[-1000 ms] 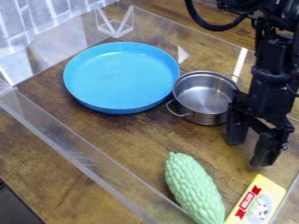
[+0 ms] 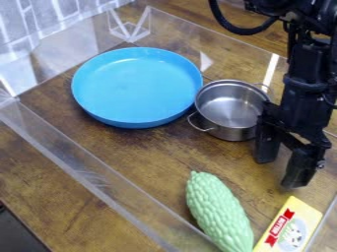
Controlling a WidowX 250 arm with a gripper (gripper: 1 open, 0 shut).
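My black gripper (image 2: 283, 157) hangs low over the wooden table at the right, open, with its fingers pointing down just right of a steel pot (image 2: 231, 108). I see no object held in it, though the space between the fingers is partly hidden by its dark body.
A blue plate (image 2: 136, 84) lies left of the pot. A green bitter gourd (image 2: 219, 212) lies at the front, beside a yellow box (image 2: 290, 226) at the lower right. Bare wood (image 2: 125, 157) fills the middle left, inside clear low walls.
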